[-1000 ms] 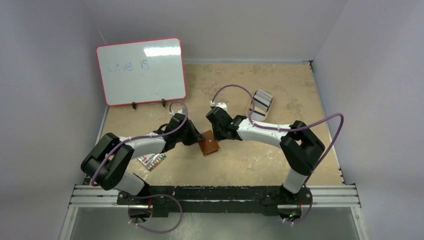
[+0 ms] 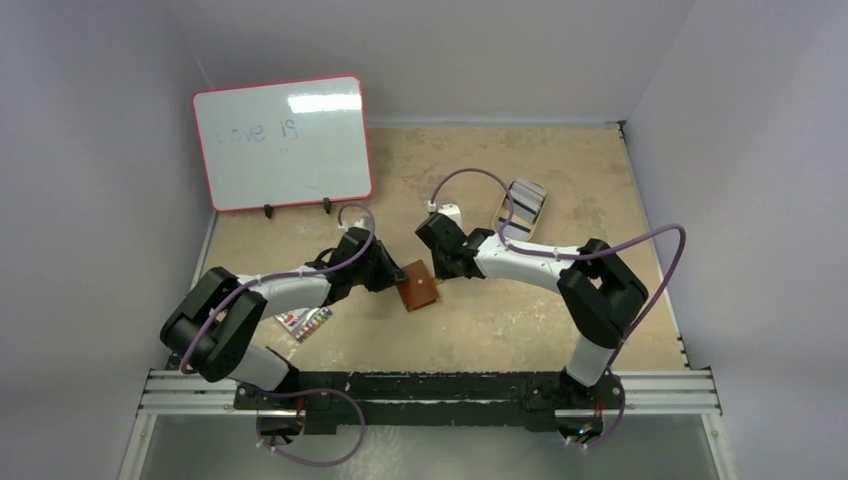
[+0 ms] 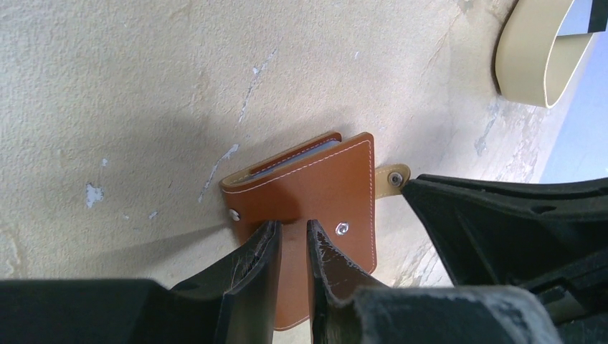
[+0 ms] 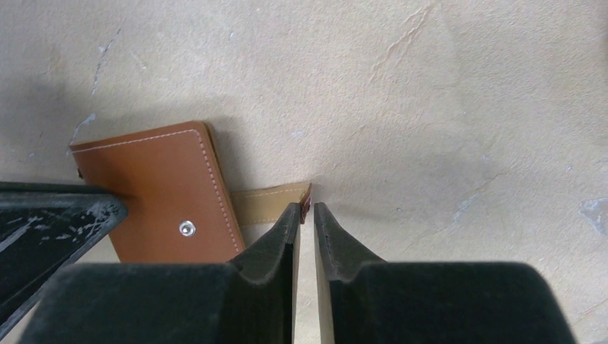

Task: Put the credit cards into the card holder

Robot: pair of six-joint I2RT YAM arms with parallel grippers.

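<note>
The brown leather card holder (image 2: 419,287) lies on the table between both grippers. A pale blue-grey edge (image 3: 301,155) shows inside its top opening. My left gripper has its fingers a narrow gap apart over the holder's lower face; only brown leather shows in that gap, and whether they clasp it is unclear. The tan snap strap (image 4: 269,204) sticks out from the holder's right side, unfastened. At the strap's curled end stands my right gripper, slightly open, its left finger touching or almost touching the strap tip. No separate card lies in view.
A tan box (image 2: 537,223) with striped contents stands at the back right. A whiteboard (image 2: 285,145) leans at the back left, and a colourful packet (image 2: 305,322) lies by the left arm. Front and right of the table are otherwise clear.
My right gripper has shifted slightly to the right, away from the holder, and a bit of the strap now shows beside it. The left arm and the holder have stayed put.
</note>
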